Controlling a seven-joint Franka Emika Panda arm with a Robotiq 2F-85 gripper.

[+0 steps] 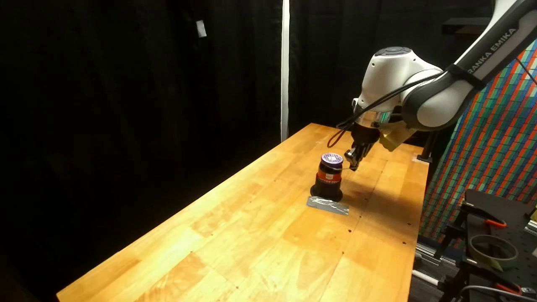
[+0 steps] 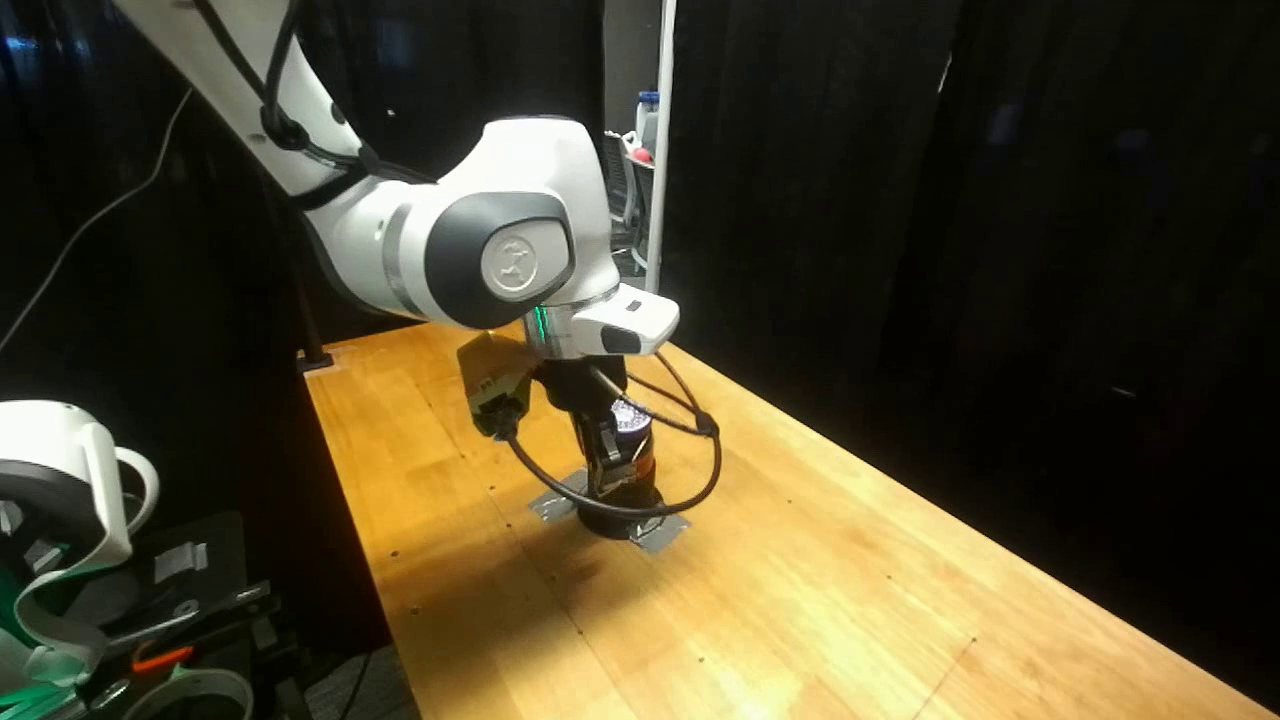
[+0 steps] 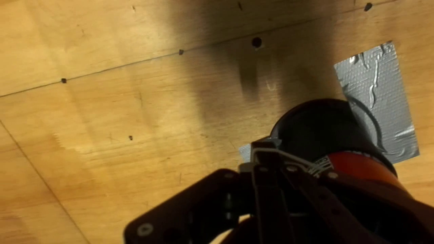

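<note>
A dark upright canister with an orange label and a purple-and-white top stands on the wooden table. Grey tape holds its base down. From its side a thin pale rubber band runs to my gripper, whose fingers are closed together with the band's end at their tips. Exterior view 1 has the gripper beside the canister's upper part, tilted, with the rubber band stretched across the gap. In exterior view 2 the canister is partly covered by the gripper and a looping cable.
Bare table spreads out in front of the canister. A black cable hangs in a loop around my wrist. Off the table's side stands a dark cart with clamps and a tape roll.
</note>
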